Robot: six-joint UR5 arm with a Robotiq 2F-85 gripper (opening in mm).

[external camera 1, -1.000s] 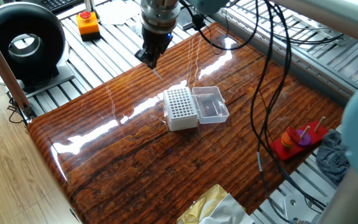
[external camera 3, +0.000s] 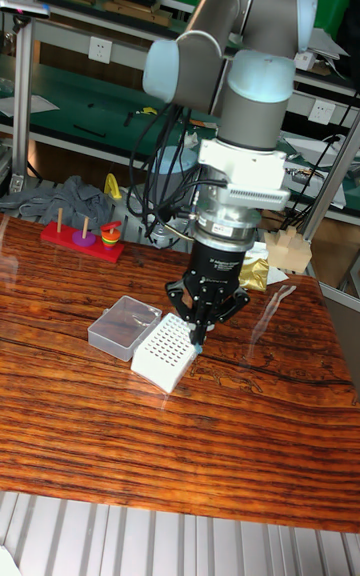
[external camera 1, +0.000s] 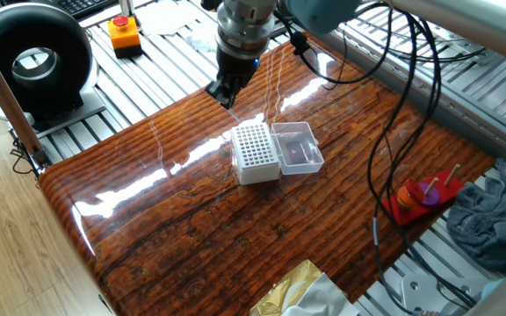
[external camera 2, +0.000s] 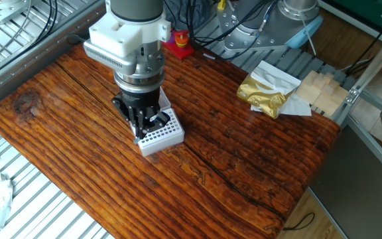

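A white rack (external camera 1: 256,156) with rows of small holes in its top stands upright on the wooden table. Its clear lid or box (external camera 1: 298,149) is open alongside it, apparently empty. My gripper (external camera 1: 227,102) points down just above the rack's far end in exterior view 1. It is shut on a thin, pale pipette tip (external camera 1: 234,114), which slants down toward the rack. In exterior view 3 the fingertips (external camera 3: 198,333) overlap the rack's right edge, with a bluish bit of the tip (external camera 3: 198,349) below. Whether the tip touches the rack I cannot tell.
A red peg toy (external camera 1: 422,200) lies at one table edge near a grey cloth (external camera 1: 495,219). A gold and white wipes packet (external camera 2: 268,93) and wooden blocks (external camera 2: 322,93) occupy another corner. Black cables (external camera 1: 393,140) hang from the arm. Much of the tabletop is bare.
In exterior view 1 my gripper has moved to the right and slightly downward, carrying the thin tip closer to the rack. Rack and clear lid have stayed put; the cables have swung right.
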